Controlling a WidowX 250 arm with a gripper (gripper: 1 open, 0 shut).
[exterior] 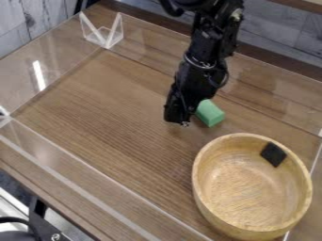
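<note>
My black gripper (179, 111) hangs over the middle of the wooden table, shut, with nothing visible between its fingers. Just to its right lies a small green block (212, 114), partly behind the gripper's body. I cannot tell whether the two touch.
A beige round bowl (247, 207) with a black patch on its inner wall fills the lower right. A clear plastic V-shaped object (105, 34) stands at the back left. The left and front middle of the table (88, 122) are bare.
</note>
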